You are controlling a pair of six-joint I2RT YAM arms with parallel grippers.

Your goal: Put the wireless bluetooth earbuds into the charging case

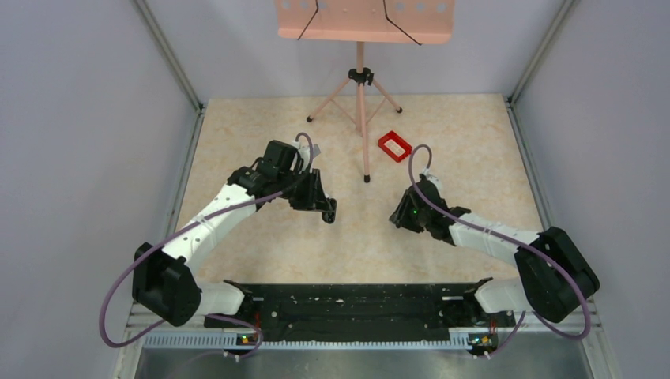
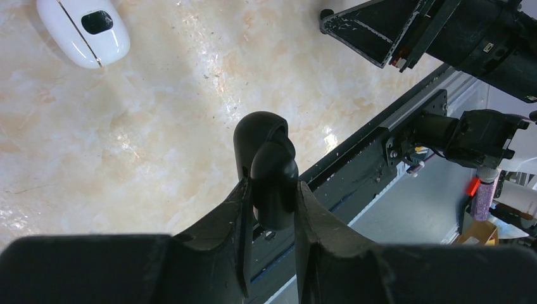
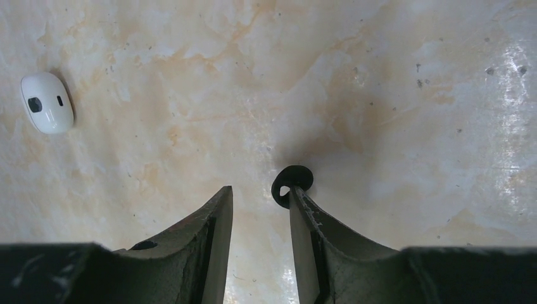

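Note:
The black charging case (image 2: pixel 261 130), rounded and seemingly with its lid raised, is gripped between the fingers of my left gripper. From above, this case (image 1: pixel 329 211) shows at the tip of the left arm, left of the middle of the table. A small black earbud (image 3: pixel 300 175) appears in the right wrist view, at the tip of the right-hand finger and partly covered by it. My right gripper has its fingers apart with bare table showing between them. Whether the finger touches the earbud I cannot tell.
A white rounded object with a dark window (image 3: pixel 47 102) lies off to the left in the right wrist view. A red tray (image 1: pixel 395 146) and a pink tripod stand (image 1: pixel 363 118) are at the back. Between the two grippers the table is bare.

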